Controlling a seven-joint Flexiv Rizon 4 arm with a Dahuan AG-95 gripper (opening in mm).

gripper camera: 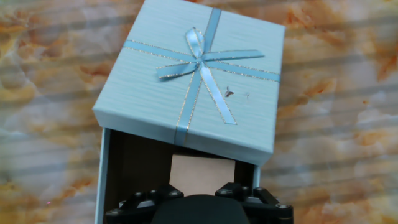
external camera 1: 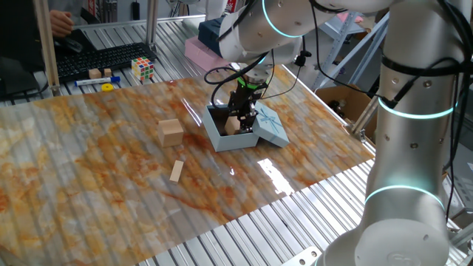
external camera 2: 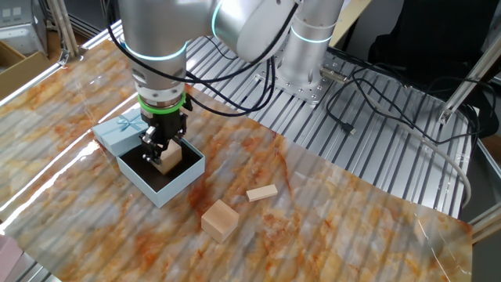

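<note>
The light blue gift box (external camera 2: 163, 189) sits open on the marbled table, with a wooden block (external camera 2: 167, 159) inside its walls. Its lid (external camera 1: 270, 124), tied with a ribbon bow, leans over one side of the box. My gripper (external camera 2: 166, 150) points down into the box at that block. In the wrist view the block (gripper camera: 202, 174) shows between the gripper's fingers (gripper camera: 160, 194), their tips at its two sides. Whether they press on it is unclear, and the block's lower part is hidden. A second wooden cube (external camera 1: 171, 133) and a thin wooden piece (external camera 1: 177, 171) lie outside the box.
Beyond the table's far edge are a keyboard (external camera 1: 103, 62), a puzzle cube (external camera 1: 143, 69) and a blue marker (external camera 1: 97, 81). A pink box (external camera 1: 205, 56) stands behind the gift box. Most of the marbled surface (external camera 1: 81, 177) is bare.
</note>
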